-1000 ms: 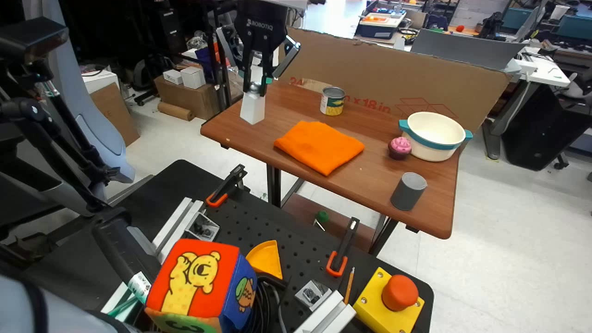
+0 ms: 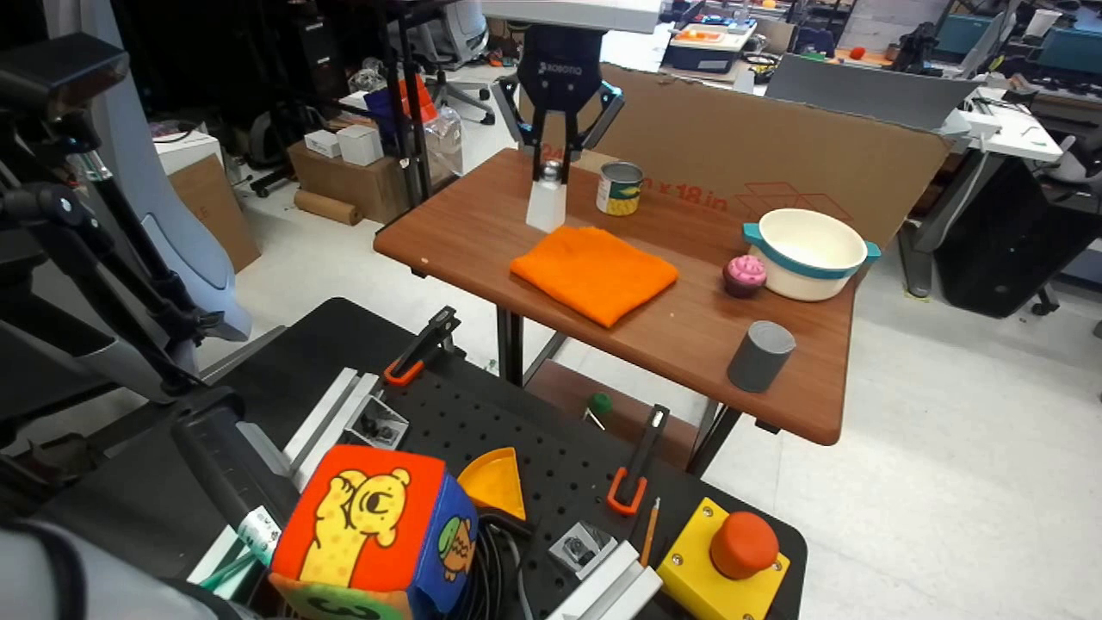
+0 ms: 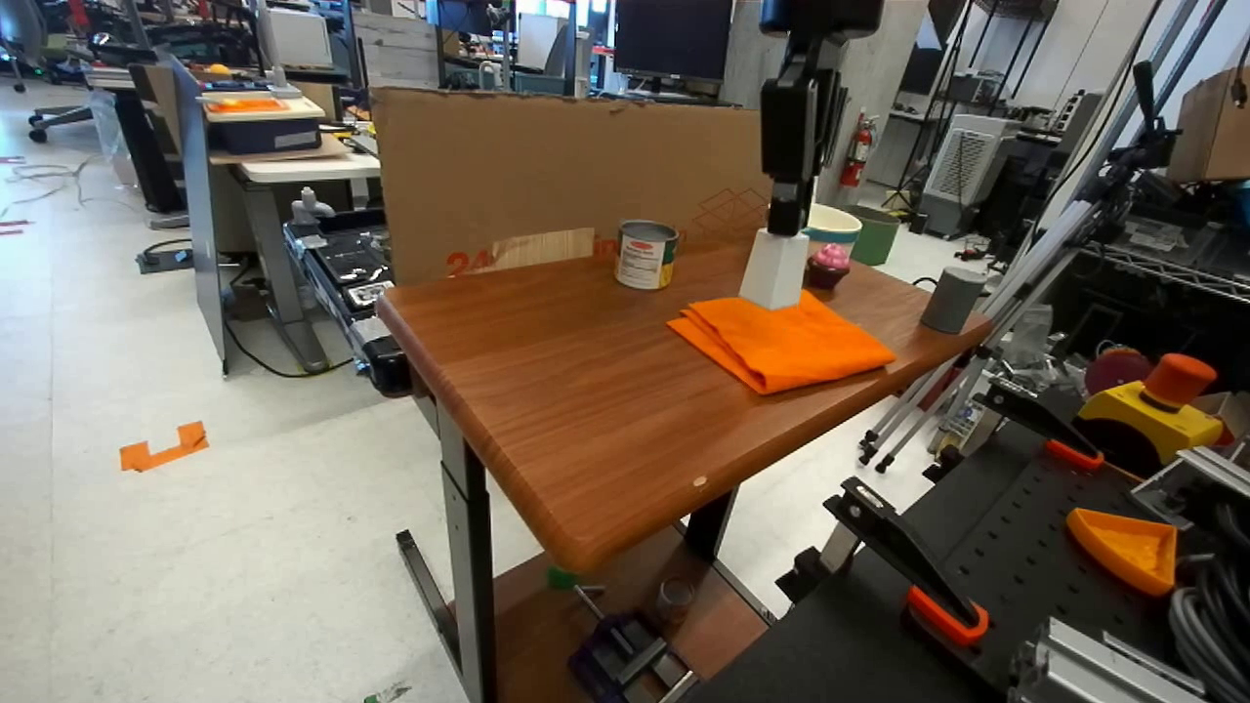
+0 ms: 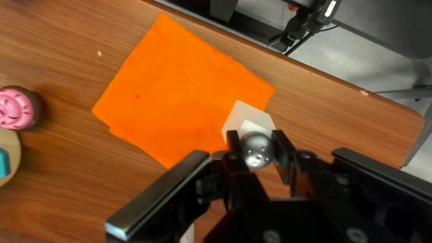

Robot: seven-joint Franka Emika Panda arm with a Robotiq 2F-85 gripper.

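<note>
Gripped by its silver top is a white salt shaker [image 2: 545,206] with a tapering body; my gripper [image 2: 550,170] is shut on that top. In the wrist view the shaker's metal cap [image 4: 257,150] sits between the two fingertips, and its white body [image 4: 239,117] overlaps one corner of the folded orange cloth [image 4: 182,93]. From exterior view 2 the white shaker [image 3: 774,268] appears upright at the far edge of the orange cloth [image 3: 779,346]. Whether its base touches the table is hard to tell.
A can [image 2: 620,189] stands behind the cloth. On the table's right are a cream pot [image 2: 807,254] with teal handles, a pink cupcake [image 2: 744,275] and a grey cylinder [image 2: 761,356]. A cardboard sheet [image 2: 744,145] walls the back. Bare wood lies left of the cloth.
My gripper has carried the white shaker rightward across the table, from near the left edge to close by the orange cloth. The cloth, can, pot, cupcake and cylinder stay where they were.
</note>
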